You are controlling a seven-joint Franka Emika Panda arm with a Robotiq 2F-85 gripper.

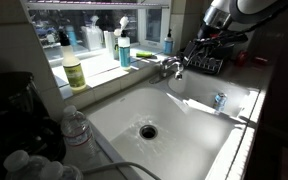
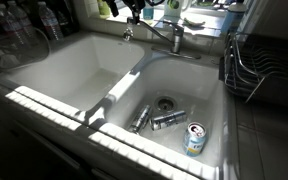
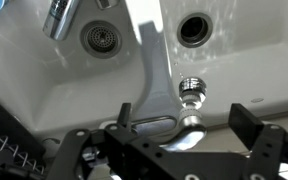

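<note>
My gripper is open, its two fingers wide apart in the wrist view, with nothing held between them. Below it, the faucet (image 3: 191, 92) at the sink's back edge shows in the gap. In exterior view 1 the gripper (image 1: 191, 52) hangs dark above the faucet (image 1: 172, 68). Three cans lie in one basin in exterior view 2: a light blue can (image 2: 195, 139) and two silvery cans, one a flat-lying can (image 2: 169, 120), the other a tilted can (image 2: 139, 120). Part of a silvery can (image 3: 60, 18) shows at the wrist view's upper left.
The other basin (image 2: 69, 70) is empty. A dish rack (image 2: 259, 65) stands beside the sink. Soap bottles, including a yellow bottle (image 1: 72, 68), line the windowsill side. Clear plastic bottles, one a water bottle (image 1: 76, 128), stand at the near left.
</note>
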